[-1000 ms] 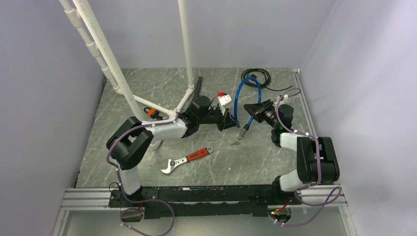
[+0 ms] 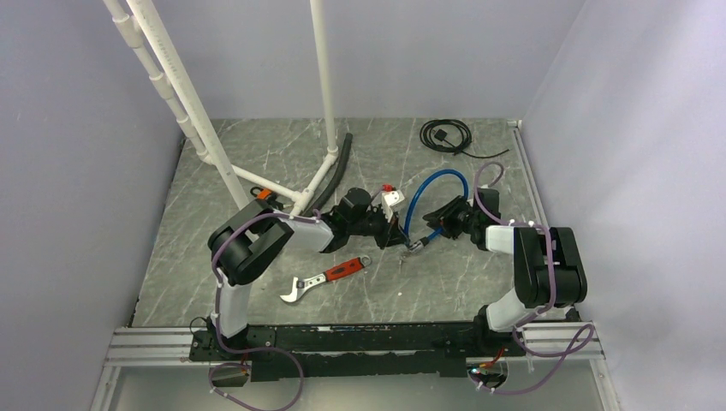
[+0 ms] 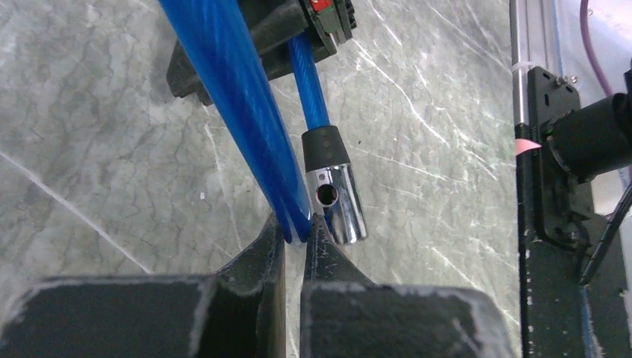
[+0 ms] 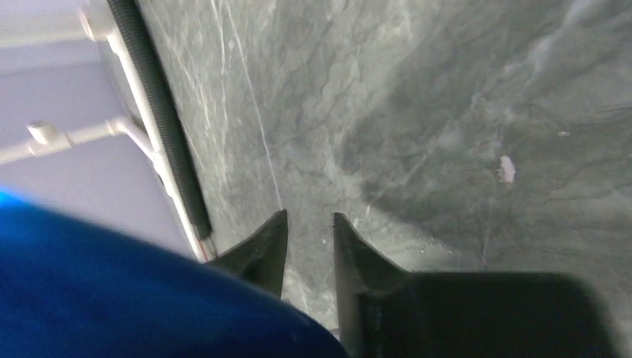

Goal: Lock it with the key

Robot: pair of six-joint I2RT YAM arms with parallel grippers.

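A blue cable lock (image 2: 438, 174) arches up between my two grippers. My left gripper is shut on one end of the blue cable. Just beside that end, the silver lock cylinder (image 3: 339, 198) with its black collar shows a round hole in its side. In the top view my right gripper (image 2: 432, 228) is close to the cable behind the cylinder. The fingertips of the right gripper are apart and only the floor shows between them, while blurred blue cable crosses the lower left of the right wrist view. No key can be made out.
An adjustable wrench (image 2: 330, 276) with a red handle lies at the front, left of the lock. Behind are a black coiled cable (image 2: 445, 135), a black tube (image 2: 341, 168) and white pipes (image 2: 322, 77). The floor in front of the lock is clear.
Both arms and the lock have come lower and toward the front over the last second.
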